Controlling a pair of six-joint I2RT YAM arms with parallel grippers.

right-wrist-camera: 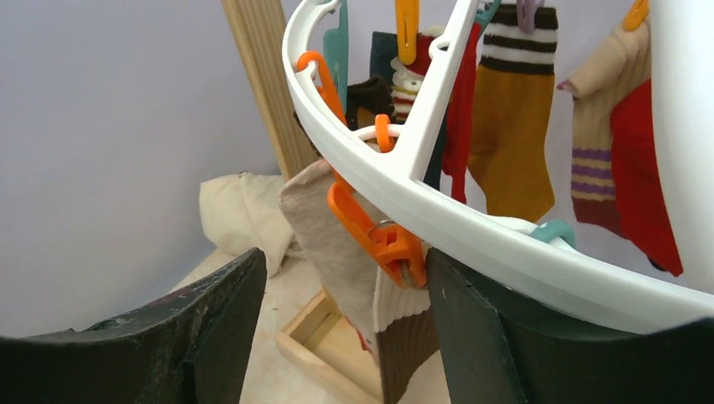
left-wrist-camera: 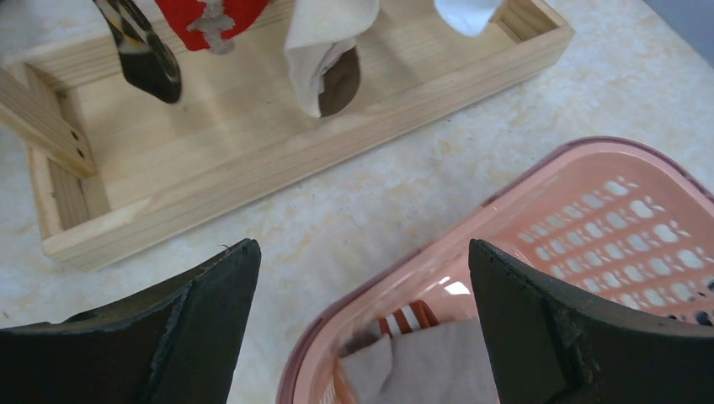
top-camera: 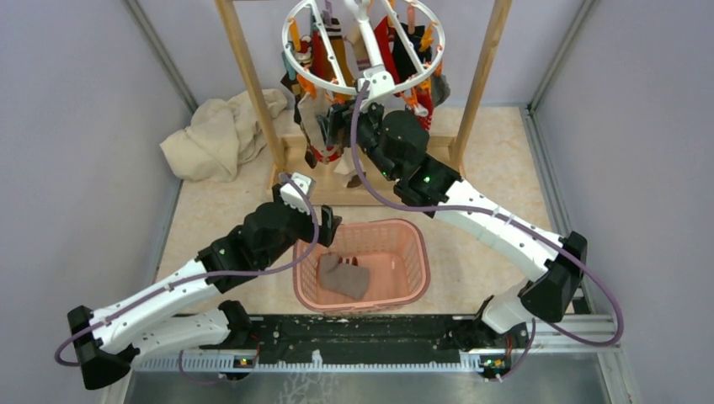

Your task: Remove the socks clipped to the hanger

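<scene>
Socks hang from clips on a white round hanger (top-camera: 364, 82) at the top of the top view. My right gripper is at the hanger's near rim, fingers apart, facing an orange clip (right-wrist-camera: 396, 252) from which a grey sock (right-wrist-camera: 333, 261) hangs; whether cloth is between the fingers is not clear. My left gripper stands open over the left rear of the pink basket (top-camera: 396, 291), below and left of the hanger. A grey sock (top-camera: 345, 278) lies in the basket.
A wooden stand (top-camera: 490, 46) holds the hanger, with a tray base (left-wrist-camera: 151, 202). A beige cloth (top-camera: 202, 147) lies at the back left. Grey walls close both sides; floor right of the basket is clear.
</scene>
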